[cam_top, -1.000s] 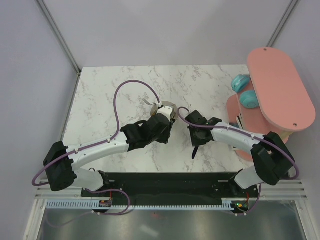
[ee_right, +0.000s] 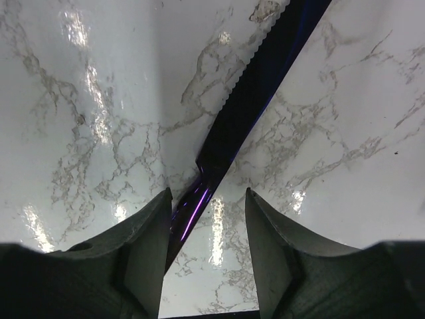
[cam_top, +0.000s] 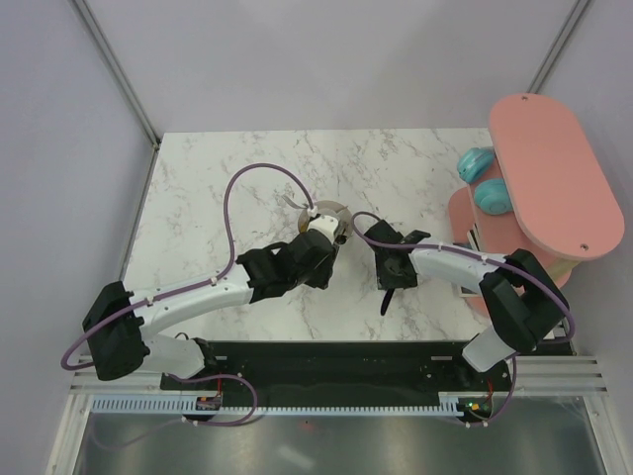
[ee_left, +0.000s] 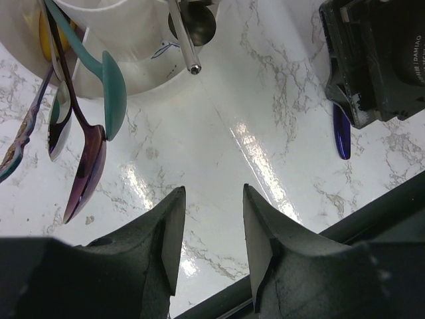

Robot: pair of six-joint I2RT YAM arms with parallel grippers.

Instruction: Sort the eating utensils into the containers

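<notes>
A dark, purple-sheened knife [ee_right: 249,90] with a serrated blade lies flat on the marble table. Its handle runs low between the open fingers of my right gripper, nearer the left finger, with nothing gripped. From above, only the knife's handle end [cam_top: 387,302] shows under that gripper [cam_top: 396,282]. My left gripper hangs open over bare table. Past its fingers stands a white round container [ee_left: 156,80] with compartments. A teal spoon [ee_left: 114,93], a purple spoon [ee_left: 86,173] and other utensils stick out of it.
In the top view the left arm [cam_top: 262,272] covers part of the container [cam_top: 336,210]. A pink shelf unit [cam_top: 554,178] with teal items [cam_top: 492,196] stands at the right. Back and left parts of the table are clear.
The right arm has shifted, its forearm and elbow drawing in to the left and its gripper coming lower in the view, over the knife. The left arm has moved only slightly.
</notes>
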